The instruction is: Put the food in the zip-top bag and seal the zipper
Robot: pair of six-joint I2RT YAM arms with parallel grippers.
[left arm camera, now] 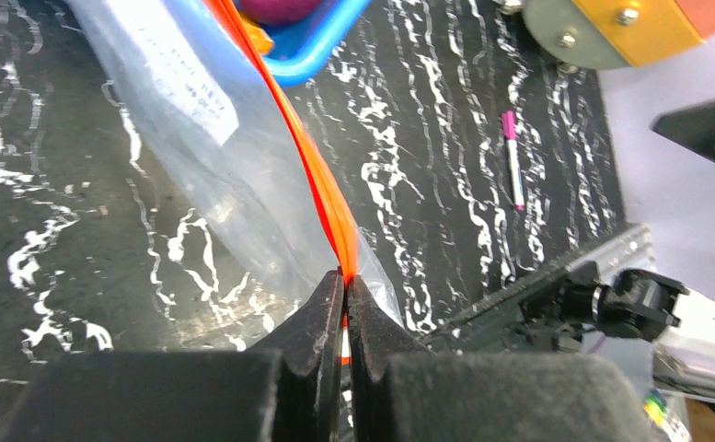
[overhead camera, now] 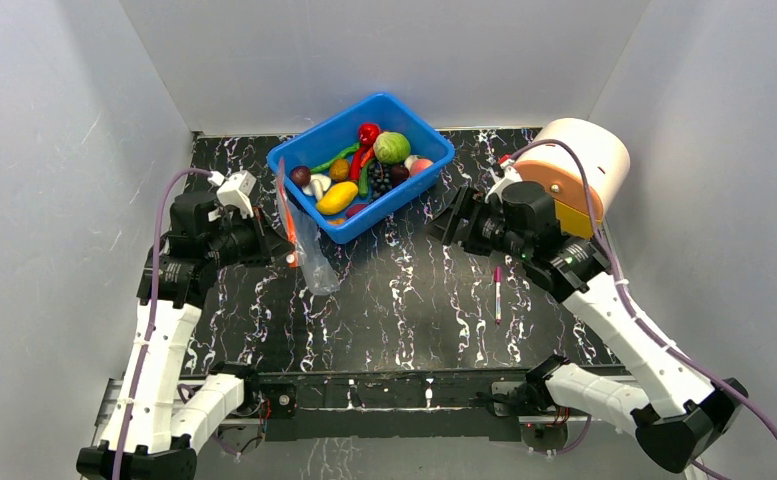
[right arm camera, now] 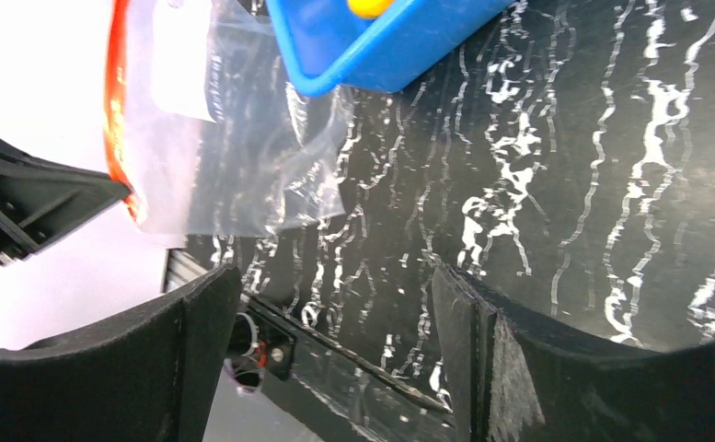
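A clear zip top bag (overhead camera: 314, 262) with an orange zipper strip hangs from my left gripper (overhead camera: 286, 250), just left of the blue bin. In the left wrist view, the shut fingertips pinch the bag at its orange zipper (left arm camera: 330, 212). The blue bin (overhead camera: 420, 192) holds mixed food: a yellow mango (overhead camera: 336, 198), a cabbage (overhead camera: 392, 148), red and green peppers, a mushroom, grapes and several others. My right gripper (overhead camera: 444, 225) is part open in the air right of the bin, nothing between its fingers in the right wrist view (right arm camera: 342, 308).
A small chest of coloured drawers with a rounded cream top stands at the back right. A pink-capped marker (overhead camera: 498, 295) lies at the middle right. The front middle of the dark table is clear; grey walls surround it.
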